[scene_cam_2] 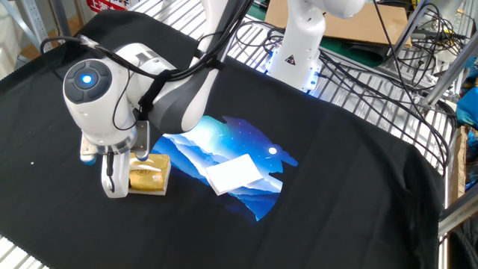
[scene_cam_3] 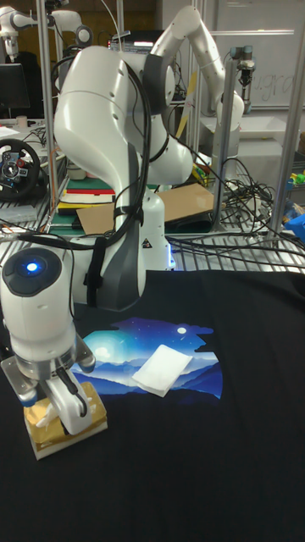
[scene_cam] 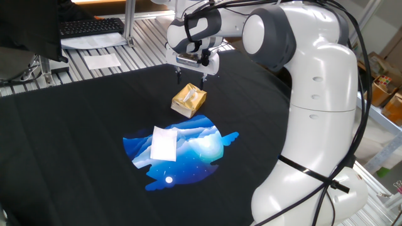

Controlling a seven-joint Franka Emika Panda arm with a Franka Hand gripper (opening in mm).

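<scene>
A gold tissue pack (scene_cam: 189, 98) with a pale base lies on the black cloth, a white tissue poking out of its top. In exterior view 1 my gripper (scene_cam: 191, 81) hangs just behind and above the pack, its two fingers spread well apart and nothing between them. A white sheet of tissue or paper (scene_cam: 164, 144) rests flat on the blue mountain picture (scene_cam: 202, 147). From exterior view 2 the gripper partly hides the gold pack (scene_cam_2: 149, 176), and the white sheet (scene_cam_2: 234, 174) lies to its right. Exterior view 3 has the arm's hand overlapping the pack (scene_cam_3: 65, 432).
Black cloth (scene_cam: 69, 150) covers the table, with wide bare areas around the picture. A keyboard (scene_cam: 92, 27) and another white paper (scene_cam: 102, 61) lie on the slatted surface beyond it. My arm's own base (scene_cam_2: 296, 63) stands at the table's far edge in exterior view 2.
</scene>
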